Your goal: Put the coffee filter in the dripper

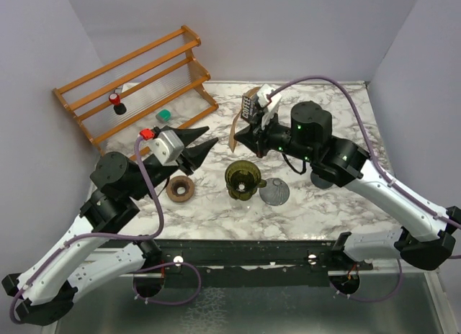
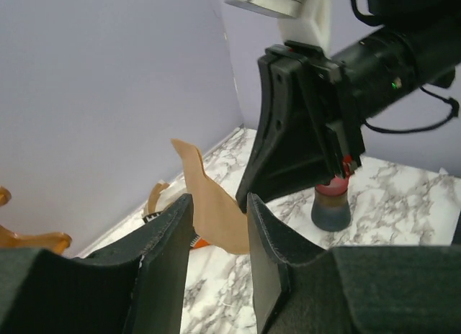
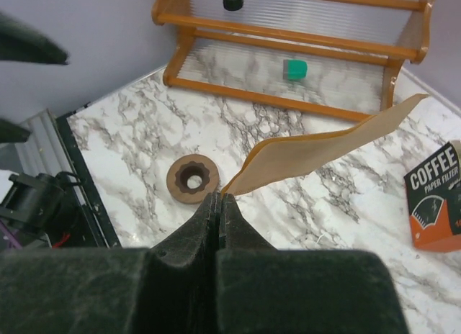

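Observation:
A tan paper filter is pinched at one end in my right gripper [image 1: 239, 138], whose fingers are shut on it; it rises upright left of the gripper in the left wrist view [image 2: 216, 211]. My left gripper [image 1: 210, 134] stands part open to the left of the filter, with nothing seen between its fingers. Below both grippers the dark green dripper [image 1: 242, 180] sits on the marble counter, empty as far as seen.
A wooden rack [image 1: 94, 94] fills the back left. A brown ring [image 3: 192, 170] lies left of the dripper, a clear disc [image 1: 275, 191] right of it. The coffee filter box [image 3: 432, 197] stands behind the filter. Walls border both sides.

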